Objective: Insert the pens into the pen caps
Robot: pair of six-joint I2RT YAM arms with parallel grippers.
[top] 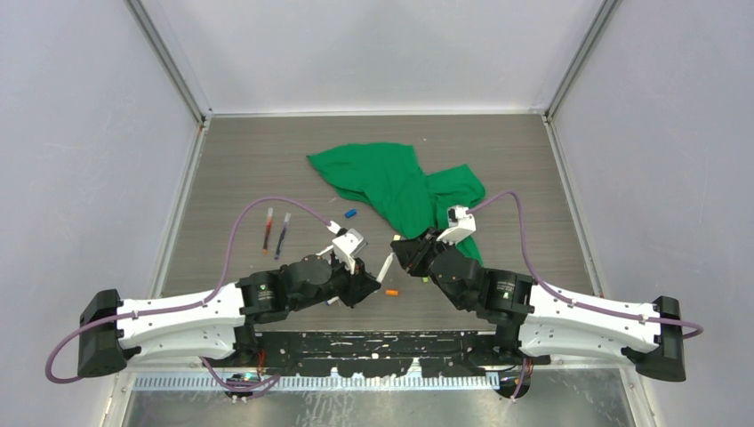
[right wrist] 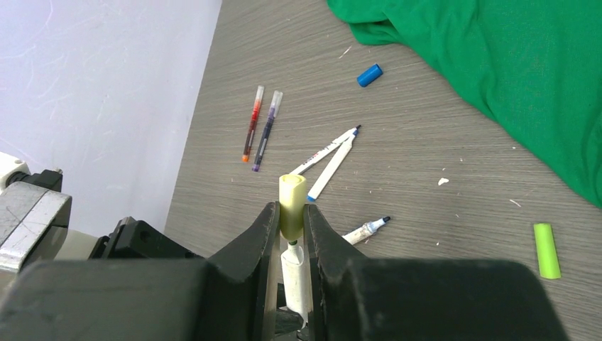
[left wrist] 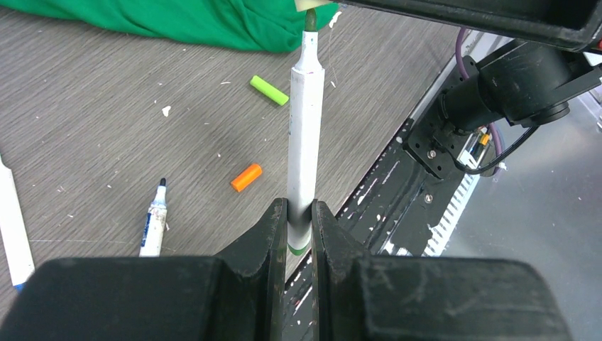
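A white pen (left wrist: 305, 106) with a green end stands upright between the fingers of my left gripper, which is shut on it near its lower end. Its dark green tip reaches the mouth of a pale yellow cap (right wrist: 291, 206). My right gripper is shut on that cap. From the right wrist view, the pen's white body shows just below the cap. The tip looks to be at the cap's opening; how far in is hard to tell.
Loose caps lie on the table: orange (left wrist: 246, 177), lime green (left wrist: 270, 91) and blue (right wrist: 370, 75). Several other pens, including a red one (right wrist: 253, 124) and a purple one (right wrist: 267, 131), lie to the left. A green cloth (top: 382, 182) covers part of the back.
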